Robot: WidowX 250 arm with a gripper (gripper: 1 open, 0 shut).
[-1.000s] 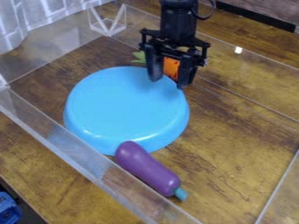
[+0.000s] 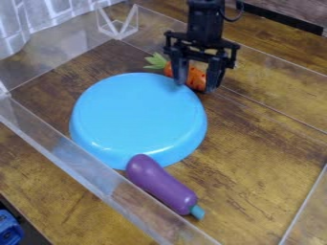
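My black gripper (image 2: 198,69) is at the top centre, its two fingers reaching down on either side of an orange carrot (image 2: 194,77) with green leaves, just behind the blue plate (image 2: 138,117). Whether the fingers close on the carrot is unclear. A purple toy eggplant (image 2: 161,185) lies at the front of the plate, on the right.
The wooden tray floor (image 2: 250,163) is bare to the right. Clear walls border it at the left and right. A blue object (image 2: 8,230) shows at the lower left corner, outside the tray.
My gripper has moved slightly up and to the right, away from the plate's back edge. The carrot appears a little lower and more exposed beneath it.
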